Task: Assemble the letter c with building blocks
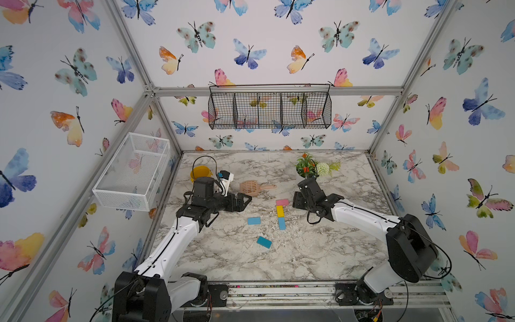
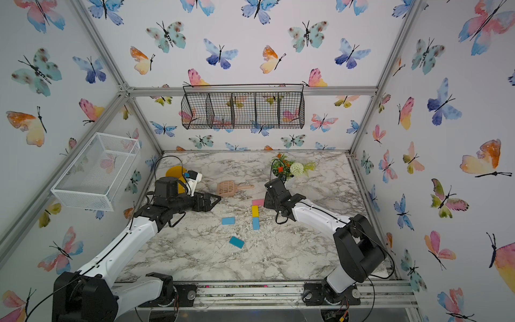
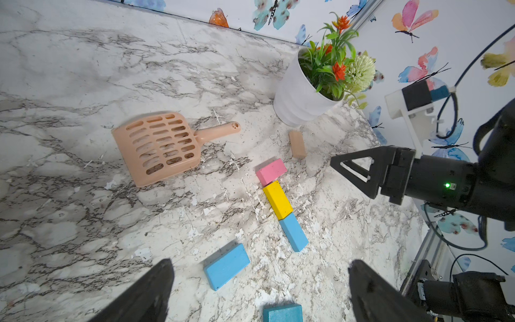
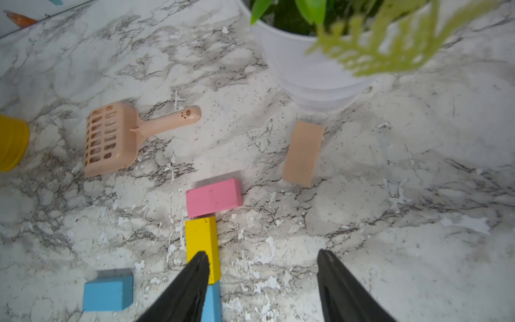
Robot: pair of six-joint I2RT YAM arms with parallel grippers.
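Note:
A pink block (image 3: pixel 271 171) lies crosswise at the top of a column made by a yellow block (image 3: pixel 278 199) and a light blue block (image 3: pixel 293 231). Another light blue block (image 3: pixel 226 265) lies left of the column, and a darker blue block (image 1: pixel 264 242) lies nearer the front. A tan block (image 4: pixel 303 153) lies right of the pink one. My left gripper hangs open and empty over the left side. My right gripper is above the table just right of the column, open, with nothing between its fingers.
A pink slotted scoop (image 3: pixel 155 150) lies behind the blocks. A potted plant (image 3: pixel 303 91) stands at the back right, a yellow container (image 1: pixel 200 172) at the back left. A white wire basket (image 1: pixel 131 171) hangs on the left wall. The front of the table has free room.

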